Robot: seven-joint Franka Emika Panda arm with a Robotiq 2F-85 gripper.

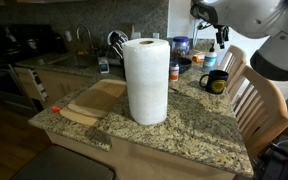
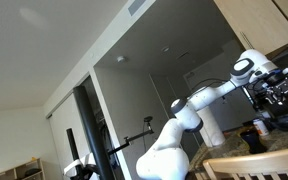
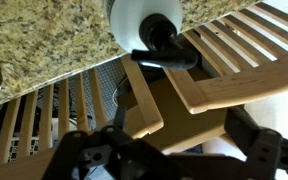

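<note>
In the wrist view my gripper stands open, its dark fingers wide apart with nothing between them. Beyond the fingertips, near the counter's edge, is a white bottle with a black pump top. The nozzle points toward the gripper side, and no finger touches it. Exterior view 1 shows the same pale bottle upright at the far right of the counter, with the arm above it. There the fingers are too small to read clearly.
A black mug stands in front of the bottle. The paper towel roll rises mid-counter, beside a cutting board. Wooden chairs line the right edge. Bare granite lies at the front.
</note>
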